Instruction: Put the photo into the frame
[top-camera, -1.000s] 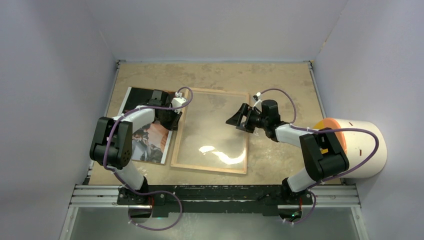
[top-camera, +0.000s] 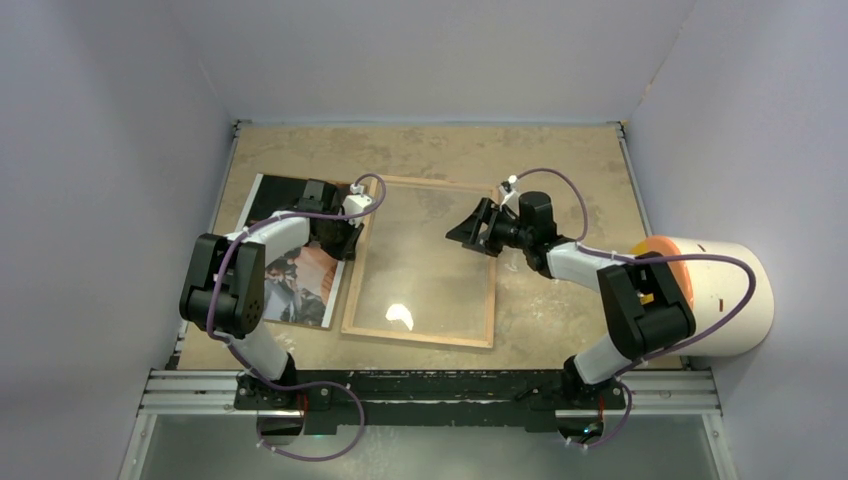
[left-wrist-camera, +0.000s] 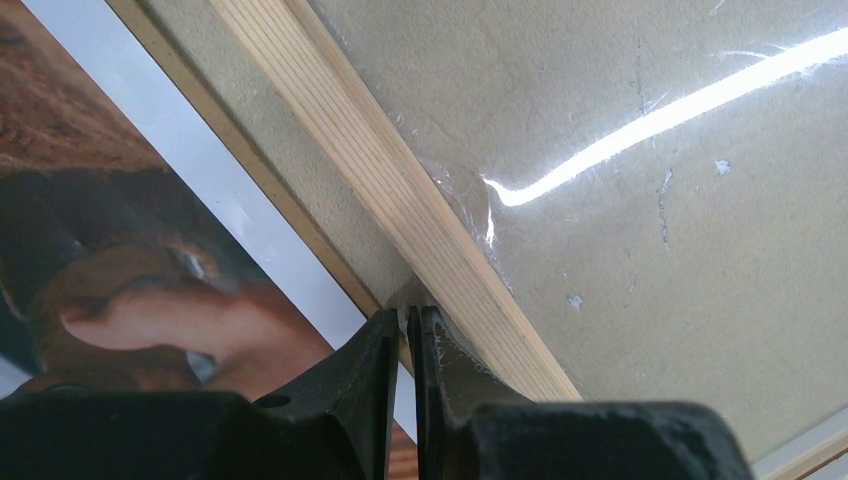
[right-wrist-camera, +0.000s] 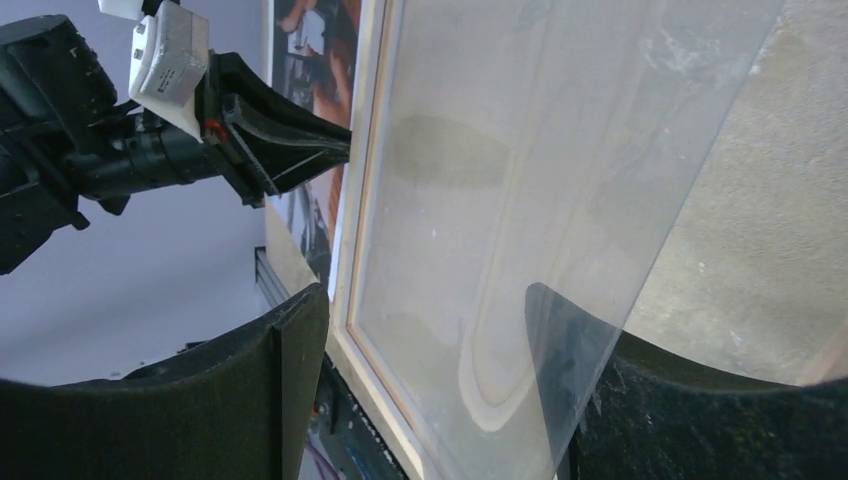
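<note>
The photo (top-camera: 303, 292), with a white border, lies flat on the left, partly hidden under my left arm. To its right lies the light wooden frame (top-camera: 420, 340), with a clear sheet (right-wrist-camera: 455, 190) over it. My left gripper hovers at the strip between photo edge and frame side; its fingers stand close together with a narrow gap. Whether anything thin lies between them is unclear. Over the frame's right side, my right gripper (top-camera: 473, 228) is wide open. In the right wrist view, the sheet's edge is raised and covers part of one finger (right-wrist-camera: 565, 345).
A white roll-like object with an orange end (top-camera: 735, 298) stands at the right, behind my right arm. Bare table (top-camera: 420, 145) shows along the back and right of the frame. Grey walls close off the sides and back.
My right gripper has shifted slightly left and towards the back. Bright reflections on the clear sheet have shrunk and moved. The left arm, photo and frame appear still.
</note>
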